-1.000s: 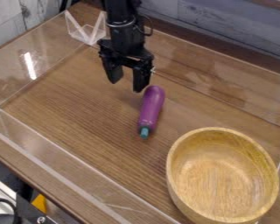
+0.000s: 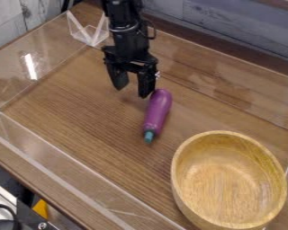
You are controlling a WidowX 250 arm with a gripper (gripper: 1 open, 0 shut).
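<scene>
A black robot arm comes down from the top centre of the camera view, its gripper [image 2: 130,83] low over the wooden table, just left of and behind a purple eggplant-like object [image 2: 158,111] with a teal tip. The gripper's dark fingers appear spread apart, with nothing visible between them. The purple object lies lengthwise on the table, pointing toward the front.
A large yellow bowl [image 2: 229,171] fills the front right of the table. The left of the wooden table [image 2: 75,126] is clear. Clear plastic pieces stand at the left and back-left edges, and dark items with yellow lie at the lower-left edge.
The gripper has shifted slightly while staying behind and left of the purple object. The purple object and the bowl look essentially unmoved.
</scene>
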